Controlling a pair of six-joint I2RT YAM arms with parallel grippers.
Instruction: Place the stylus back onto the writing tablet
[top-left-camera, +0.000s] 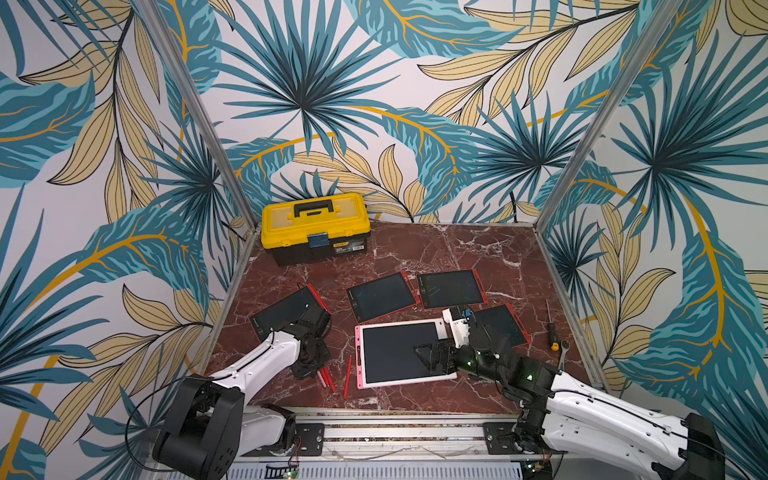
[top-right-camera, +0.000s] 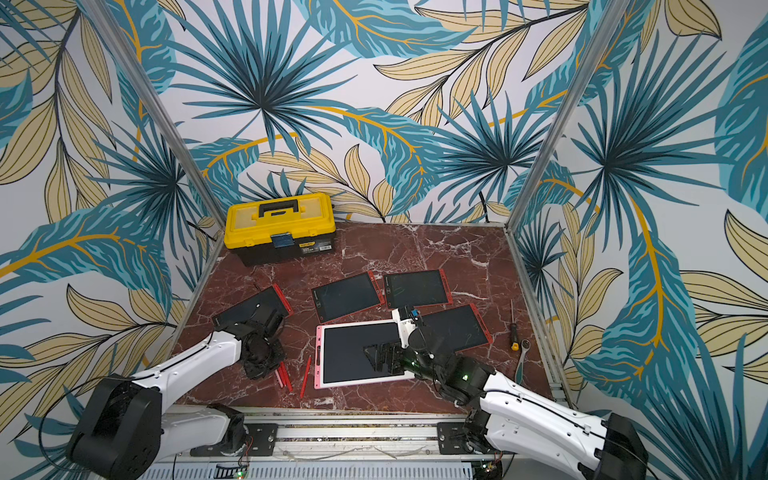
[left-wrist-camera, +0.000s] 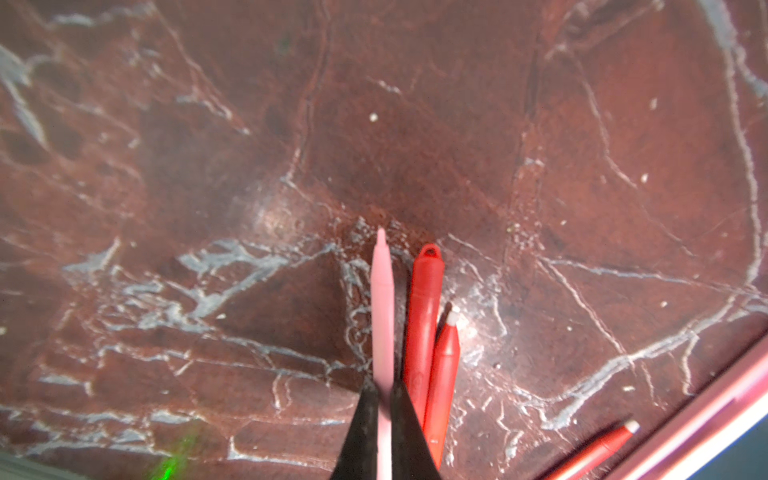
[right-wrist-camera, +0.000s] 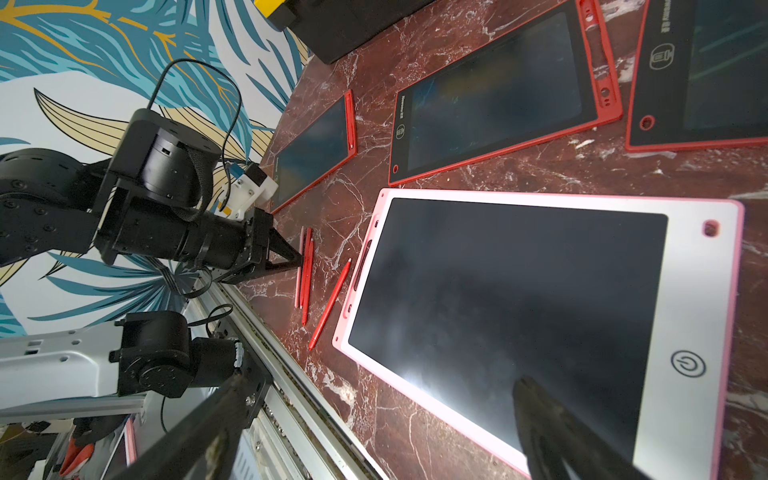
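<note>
A pink stylus (left-wrist-camera: 382, 296) lies on the marble table beside several red styluses (left-wrist-camera: 424, 296). My left gripper is over the pink stylus in the left wrist view, its tips close on either side of it; whether it grips the stylus is unclear. The pink-and-white writing tablet (right-wrist-camera: 688, 304) lies in the middle front, its slotted edge toward the red styluses. My right gripper stands open over this tablet, nothing between its fingers.
Several red-framed tablets (top-left-camera: 380, 294) lie behind and to the sides. A yellow toolbox (top-left-camera: 312, 224) sits at back left; a screwdriver (top-left-camera: 552, 340) and wrench lie at far right. The back middle is clear.
</note>
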